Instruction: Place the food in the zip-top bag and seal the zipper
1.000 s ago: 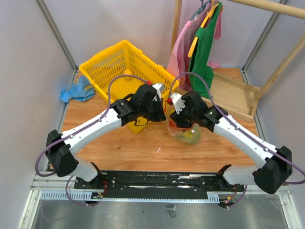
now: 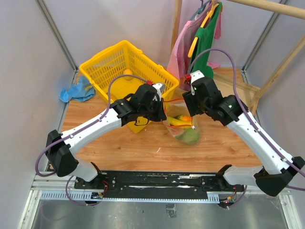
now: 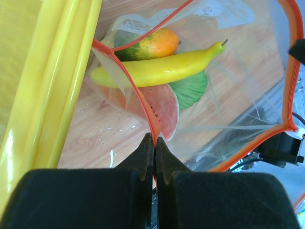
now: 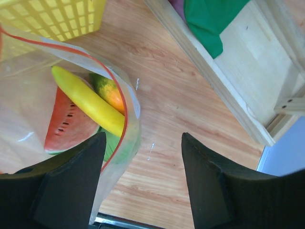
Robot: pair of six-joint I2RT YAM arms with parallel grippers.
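A clear zip top bag with a red-orange zipper edge stands with its mouth open on the table. Inside lie a long yellow banana-like food, an orange-green fruit, a watermelon slice and a green leafy-looking piece. At the bag's left rim, my left gripper is shut on the zipper edge. My right gripper is open at the right side of the mouth; the bag's right rim shows in the gap, nearer the left finger, and is not clamped.
A yellow basket with a round orange item stands just left of the bag. Behind and right is a wooden rack with hanging clothes. A blue cloth lies far left. The table's front is clear.
My right gripper has moved right and back, from over the bag's mouth to its right rim, uncovering the food in the top view. The left arm has stayed put.
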